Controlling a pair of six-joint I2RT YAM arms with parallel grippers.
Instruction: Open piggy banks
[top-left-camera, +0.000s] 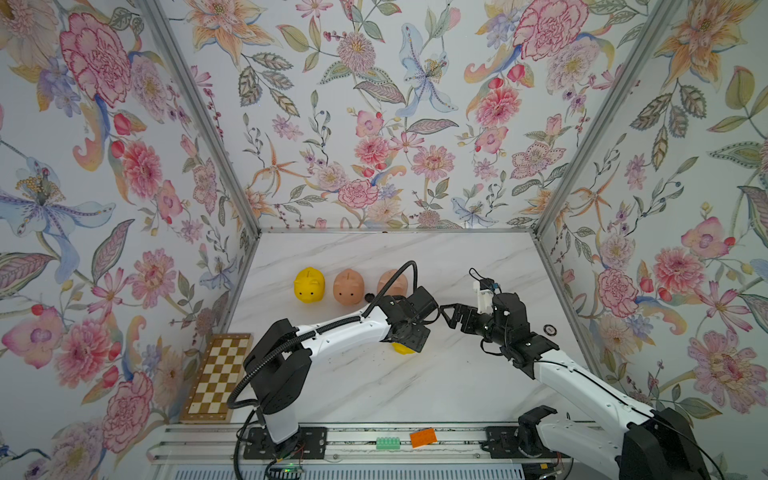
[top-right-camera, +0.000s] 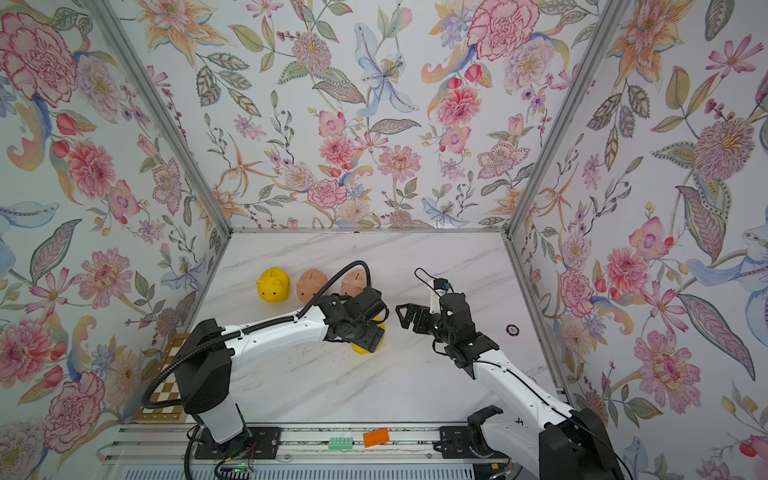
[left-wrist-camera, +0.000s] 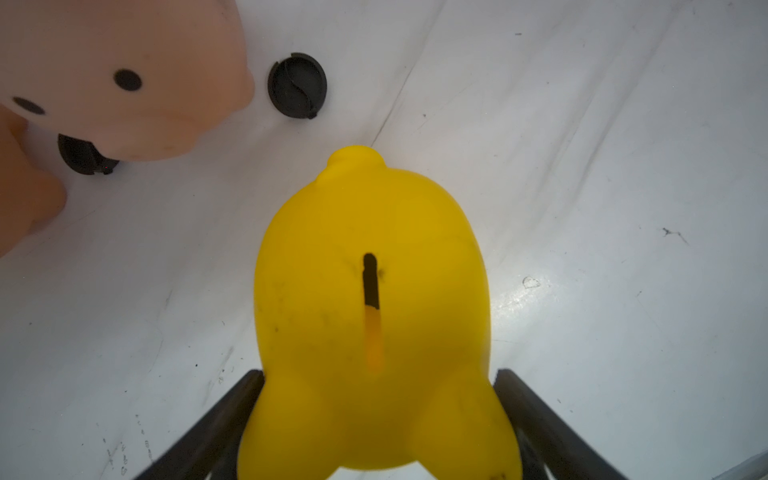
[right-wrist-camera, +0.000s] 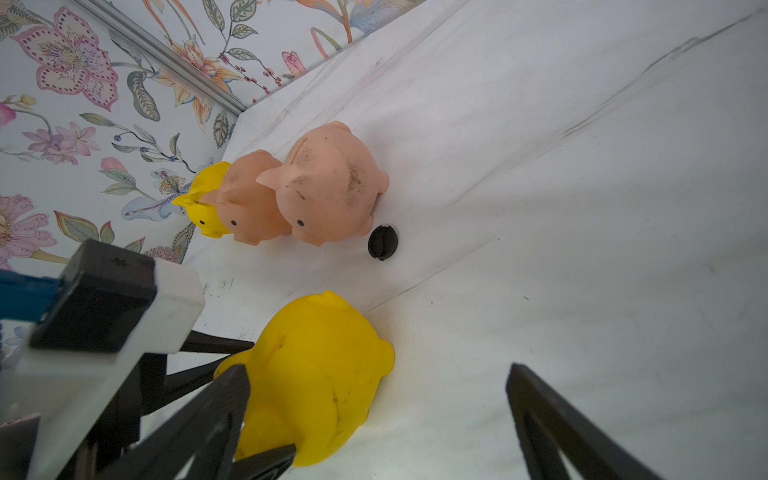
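Note:
A yellow piggy bank, coin slot upward, stands on the white table with its ears toward the bottom of the left wrist view. My left gripper is open, its fingers on either side of this bank near the ears; whether they touch it is hard to tell. The bank's underside is hidden. Off to the right of it, above the table, my right gripper stands open with nothing between its fingers. Two pink piggy banks and another yellow one stand in a row farther back.
A round black cap lies beside the nearer pink bank, and a second cap lies between the pink banks. A chessboard lies at the left edge. A small black ring is at the right; the table's back right is clear.

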